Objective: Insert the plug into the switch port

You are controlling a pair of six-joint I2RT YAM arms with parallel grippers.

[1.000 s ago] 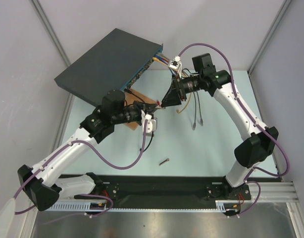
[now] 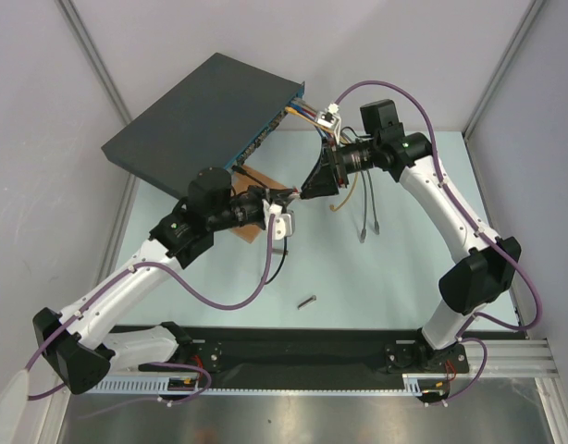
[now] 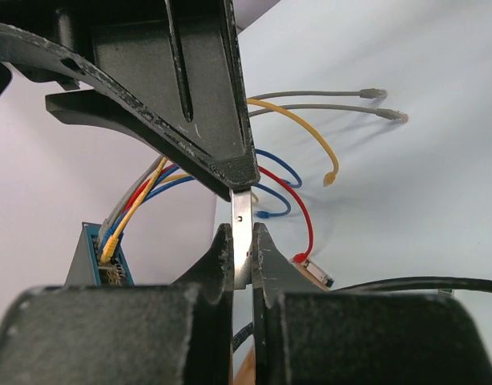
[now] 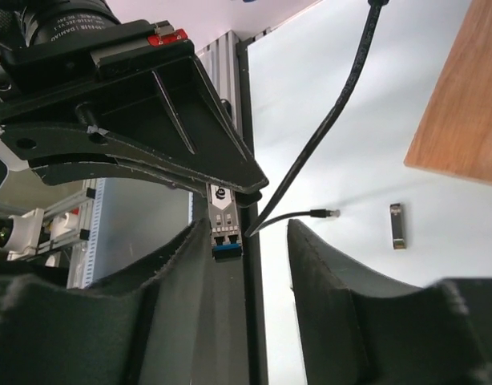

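A small silver plug [image 3: 242, 241] is pinched upright between my left gripper's fingers, so the left gripper is shut on it. In the right wrist view the plug [image 4: 224, 216] shows its blue-tipped end, sticking out from the left gripper's fingers [image 4: 190, 132]. My right gripper has its fingers spread, with the plug's end in front of the gap and nearer the left-hand finger. From above, the left gripper [image 2: 291, 195] and right gripper [image 2: 307, 192] meet tip to tip. The black switch [image 2: 205, 120] stands tilted behind the left arm, port row [image 2: 256, 143] facing right.
Coloured cables [image 2: 307, 111] run from the switch; grey cables [image 2: 364, 208] hang to its right. A wooden board [image 2: 250, 229] lies under the left gripper, with a black cable [image 2: 280, 266] nearby. Another silver plug [image 2: 307, 302] lies on the table [image 2: 386, 277], whose right front is clear.
Both arms hold nearly the same place. Only a slight difference shows at the meeting fingertips, where less of a small red spot is visible now.
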